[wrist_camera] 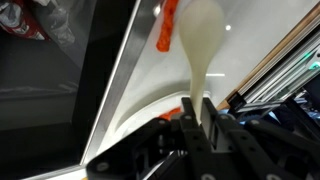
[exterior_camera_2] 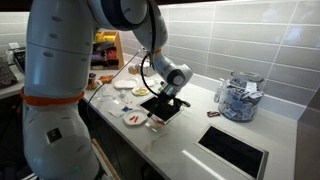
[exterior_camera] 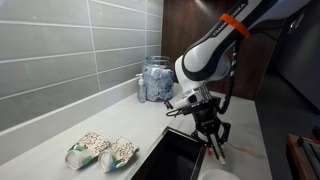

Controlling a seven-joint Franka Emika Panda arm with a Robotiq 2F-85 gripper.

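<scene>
A pale spoon-like utensil (wrist_camera: 202, 35) reaches up the wrist view, its narrow handle between the fingertips of my gripper, which is shut on it. Beneath it, a reddish-orange strip (wrist_camera: 167, 25) lies on the light counter. Partly hidden by the gripper is a white plate (wrist_camera: 150, 112) with something red on it. In exterior view 1 the gripper (exterior_camera: 213, 150) points down over the counter beside the dark sink, with the white plate (exterior_camera: 218, 174) just below.
Black sink basins (exterior_camera: 172, 158) (exterior_camera_2: 235, 148) open in the counter. A large glass jar (exterior_camera_2: 239, 96) stands near the tiled wall. Two patterned cups (exterior_camera: 120, 152) (exterior_camera: 86, 150) lie at left in exterior view 1. Counter near the wall is largely clear.
</scene>
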